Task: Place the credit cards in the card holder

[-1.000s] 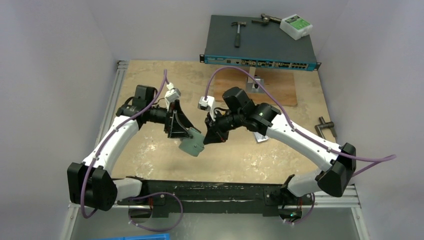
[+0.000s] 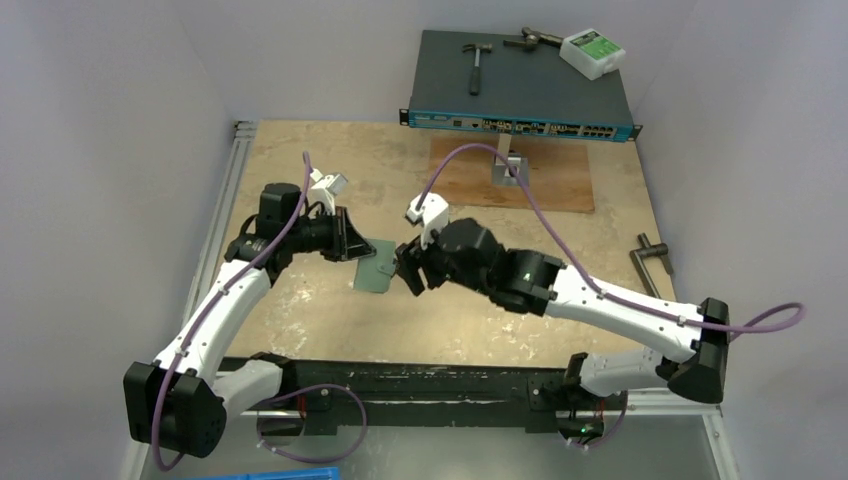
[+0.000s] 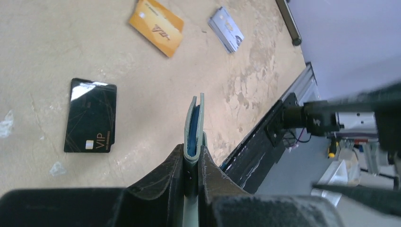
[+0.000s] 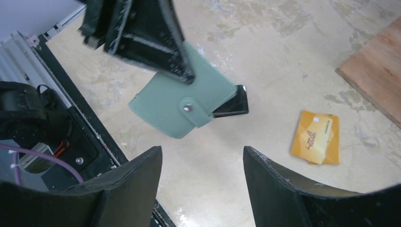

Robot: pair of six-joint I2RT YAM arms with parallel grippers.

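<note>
My left gripper (image 2: 355, 247) is shut on the mint card holder (image 2: 372, 272), held above the table; in the left wrist view the holder (image 3: 193, 127) is seen edge-on, and in the right wrist view (image 4: 161, 109) its snap strap shows. My right gripper stands open, empty, just right of the holder in the top view. On the table lie black VIP cards (image 3: 90, 118), orange cards (image 3: 156, 26) and a stack of pale cards (image 3: 226, 29). The right arm hides most cards in the top view.
A wooden board (image 2: 560, 180) with a metal bracket carries a dark network unit (image 2: 520, 75) at the back. Metal tools (image 2: 650, 255) lie at the table's right. The near table is clear around the cards.
The right gripper has turned, opened and moved away from the holder, its arm swinging lower right. The left gripper, still holding the holder, has shifted slightly left and up in the top view.
</note>
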